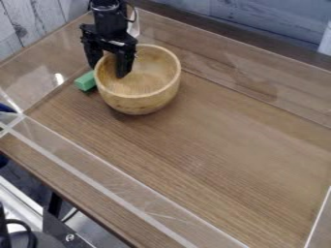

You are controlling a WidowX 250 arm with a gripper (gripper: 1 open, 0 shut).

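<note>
A wooden bowl (pixel 145 85) sits at the upper left of the table. My black gripper (pixel 114 58) hangs over the bowl's back-left rim, its fingers low at that rim; whether it is open or shut, and whether it grips the rim, is unclear. A small green block (pixel 85 80) lies just left of the bowl, partly hidden by it.
The wooden table (pixel 207 165) is clear to the right and in front of the bowl. A wall runs along the back. Black cables lie at the lower left, beyond the table's edge.
</note>
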